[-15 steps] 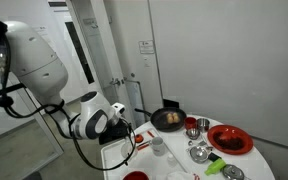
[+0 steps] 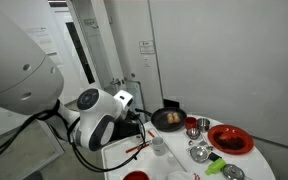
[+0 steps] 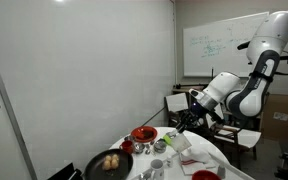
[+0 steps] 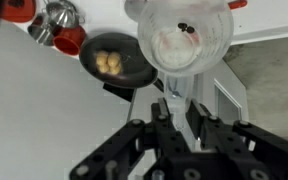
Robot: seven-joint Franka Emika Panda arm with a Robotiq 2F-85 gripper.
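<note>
In the wrist view my gripper is nearly closed, with a narrow pale piece of a cup between its fingers. Just beyond the fingertips is the rest of the whitish translucent cup (image 4: 189,42), seen from above with small dark specks inside. That cup (image 2: 158,146) is held in my gripper above the white table in exterior view 1. There, my arm's wrist hides the fingers. From the other side, in exterior view 2, the gripper (image 3: 187,123) hangs above the table near pale items.
A black pan (image 2: 168,118) with brown round items lies at the back. Red cups (image 2: 191,123), metal pots (image 2: 200,152), a red bowl (image 2: 230,139) and a green item (image 2: 215,166) crowd the right side. Another red bowl (image 2: 136,176) sits at the front.
My arm has swung lower and nearer the camera in exterior view 1, and the wrist has shifted a little right. The pan and bowls have stayed in place.
</note>
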